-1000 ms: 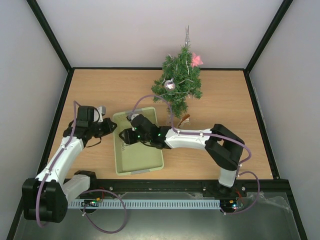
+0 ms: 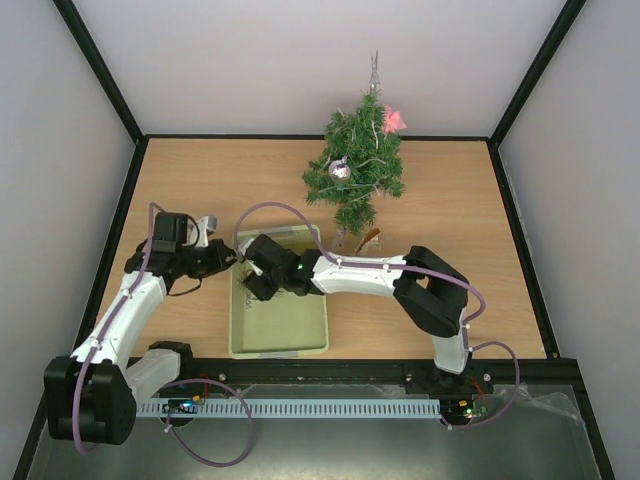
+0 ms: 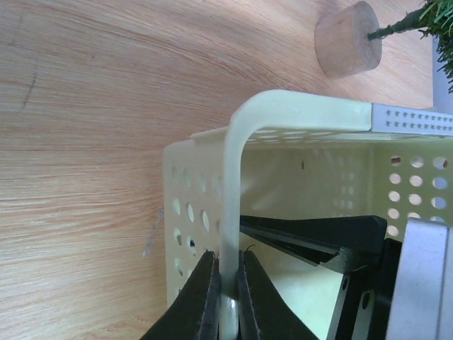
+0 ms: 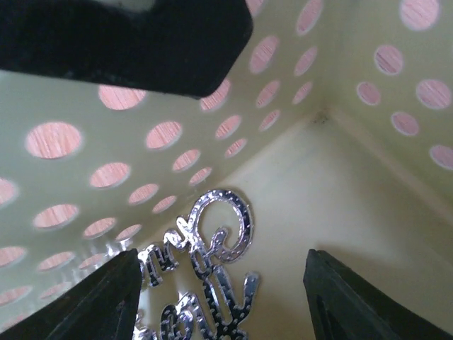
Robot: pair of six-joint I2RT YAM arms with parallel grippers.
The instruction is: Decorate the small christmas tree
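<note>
The small christmas tree [image 2: 355, 160] stands at the back, bearing a silver ball [image 2: 340, 171] and a pink bow [image 2: 393, 121]. My left gripper is shut on the rim of the pale green basket [image 3: 237, 142], at its left side. Inside that basket, my right gripper stands open, its fingers [image 4: 106, 304] apart above the floor. A shiny silver lettering ornament [image 4: 219, 262] lies there, between and below those fingers in the right wrist view, its lower part cut off by the frame edge. Nothing is held in the right gripper.
The tree's round wooden base [image 3: 347, 41] sits behind the basket. A small brown item [image 2: 367, 242] lies right of the base. Bare table [image 2: 450, 240] spreads at the right and back left. The perforated basket walls [image 4: 53, 140] stand close around the right gripper.
My right gripper has moved a little toward the front and left inside the basket. The basket has turned slightly. My left gripper stays at the basket's left rim.
</note>
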